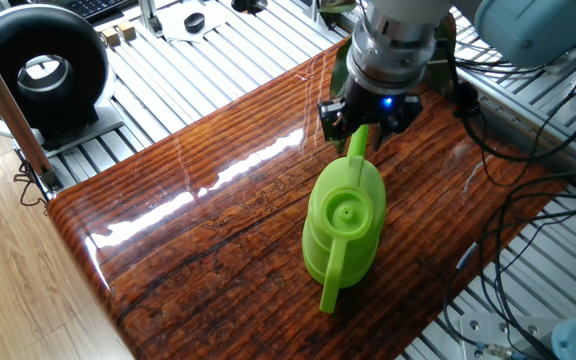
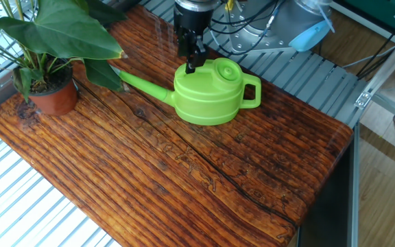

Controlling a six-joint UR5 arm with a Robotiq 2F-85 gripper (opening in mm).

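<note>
A lime-green watering can (image 1: 344,235) stands upright on the brown wooden table, its spout pointing to the back and its handle to the front in the first exterior view. Above the spout side of the can hangs my black gripper (image 1: 358,141), its two fingers apart and nothing visible between them. From the second exterior view, the gripper (image 2: 195,63) overlaps the back of the can (image 2: 206,99), near its top; whether they touch cannot be told there. The can's lid faces up and its loop handle is free.
A leafy plant in a terracotta pot (image 2: 55,99) stands by the spout's tip. Loose black cables (image 1: 498,230) hang along the table's right side. A black ring-shaped object (image 1: 43,75) sits off the table at the left. Much of the wooden tabletop (image 2: 204,185) is bare.
</note>
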